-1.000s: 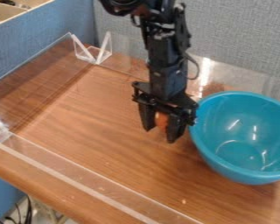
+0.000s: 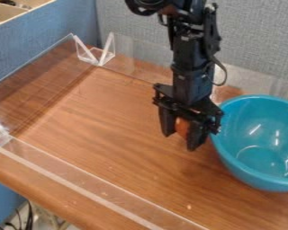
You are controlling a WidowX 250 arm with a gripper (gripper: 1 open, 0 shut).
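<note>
My black gripper point(image 2: 183, 128) hangs just left of a large teal bowl point(image 2: 261, 144), low over the wooden surface. It is shut on an object with an orange end, mostly hidden between the dark fingers.
Clear walls with white brackets point(image 2: 96, 54) edge the wooden surface point(image 2: 98, 144), whose left and front are clear. Grey padded walls stand behind, and a light wooden box sits at the upper left.
The gripper has shifted to the right, toward the bowl, with the orange object still in it.
</note>
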